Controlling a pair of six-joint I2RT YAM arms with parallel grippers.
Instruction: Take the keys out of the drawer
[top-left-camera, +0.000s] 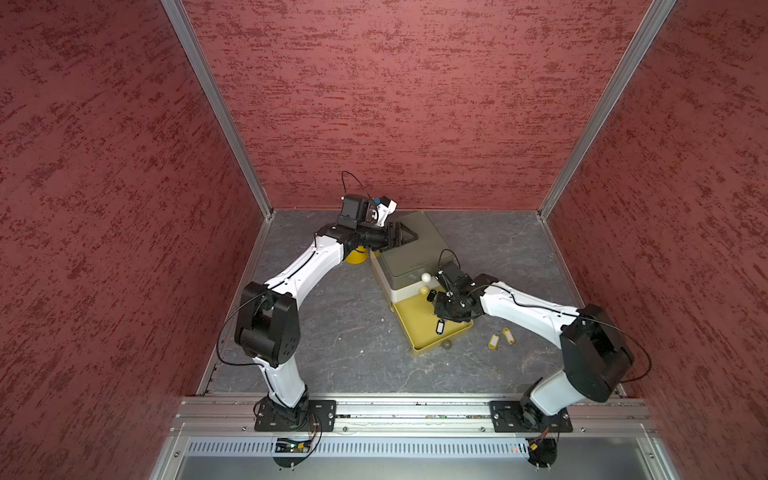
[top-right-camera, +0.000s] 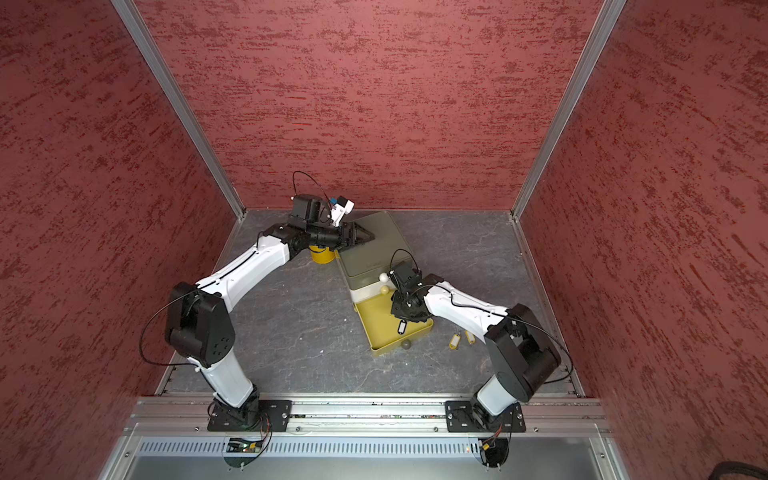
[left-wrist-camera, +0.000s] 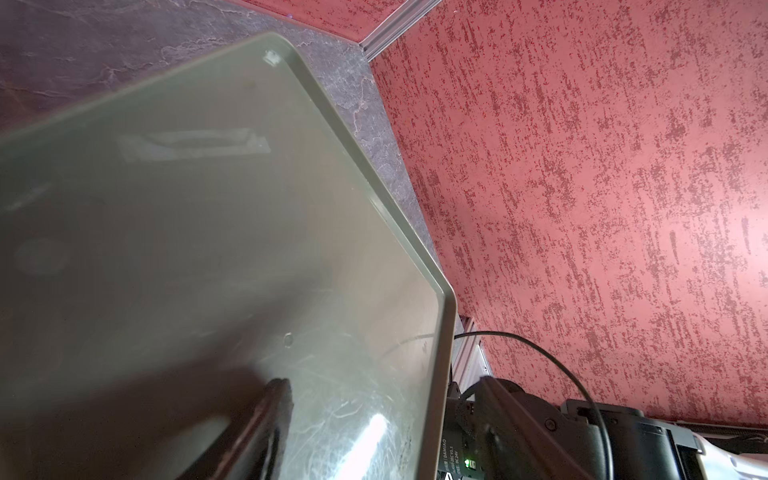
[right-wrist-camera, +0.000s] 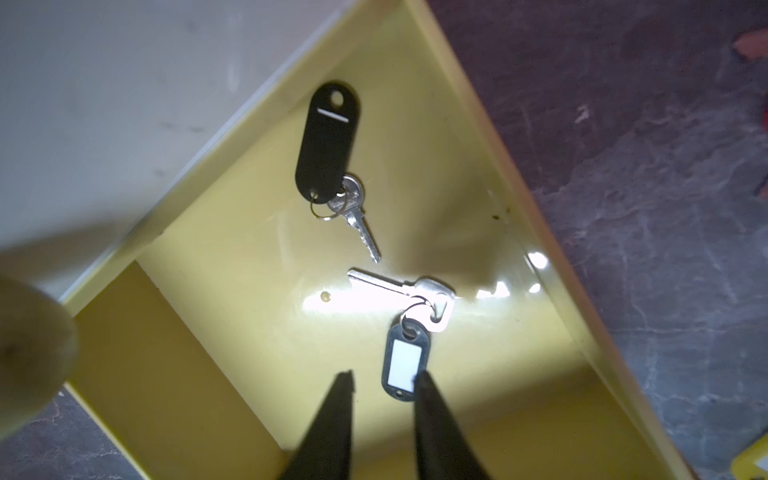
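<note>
The yellow drawer (top-left-camera: 412, 328) is pulled out under the grey-lidded cabinet (top-left-camera: 408, 264). Inside lie two keys with tags: a key (right-wrist-camera: 358, 228) on a black tag (right-wrist-camera: 324, 144), and a key (right-wrist-camera: 384, 283) on a white-label tag (right-wrist-camera: 404, 364). My right gripper hangs over the drawer, fingers apart near the white-label tag, nothing visible between them. My left gripper is over the cabinet's lid near its edge, fingers apart with nothing visible between them.
A yellow container (top-left-camera: 355, 256) stands behind the left arm. Two small yellow tags (top-left-camera: 493, 341) lie on the table right of the drawer, and a dark round object (top-left-camera: 447, 344) lies at its front. The left front of the table is clear.
</note>
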